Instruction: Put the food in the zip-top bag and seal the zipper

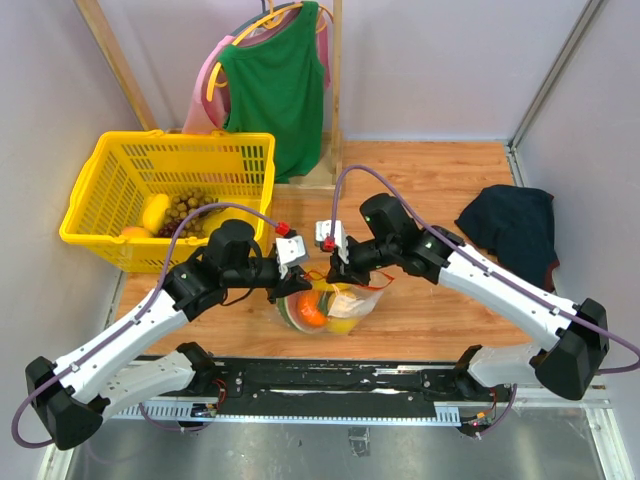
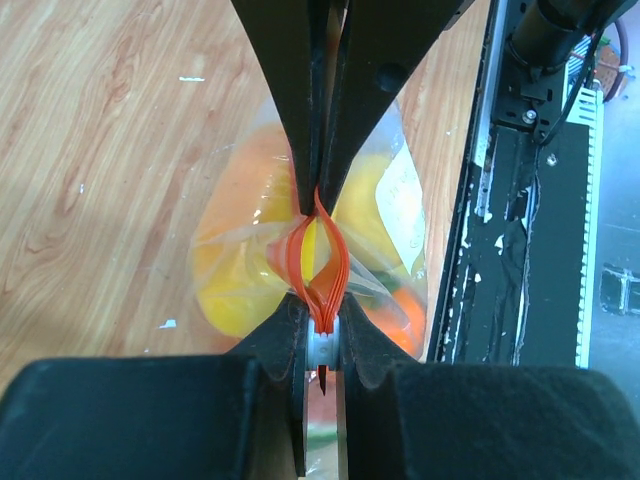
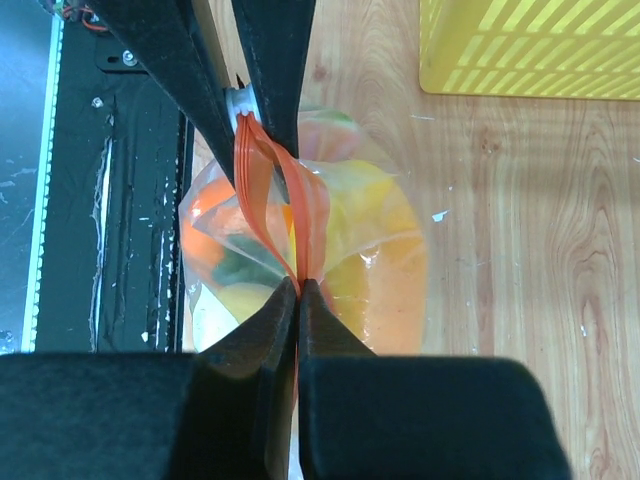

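A clear zip bag point(image 1: 350, 312) lies on the wooden table, holding an orange item point(image 1: 310, 308) and several yellow ones. Along its mouth runs an orange zipper strip point(image 2: 335, 245), which bows into a narrow loop between my grippers. My left gripper is shut on the white zipper slider point(image 2: 323, 348) at one end of the strip. Opposite it, my right gripper is shut with the orange strip pinched thinly between its fingertips. In the top view the arms nearly meet over the bag and hide part of its mouth.
Behind the left arm stands a yellow basket point(image 1: 200, 140) with grapes point(image 1: 190, 208) and other fruit. A dark cloth point(image 1: 510, 228) lies at the right. Clothes hang from a rack at the back. Bare table point(image 1: 430, 165) shows at the back right.
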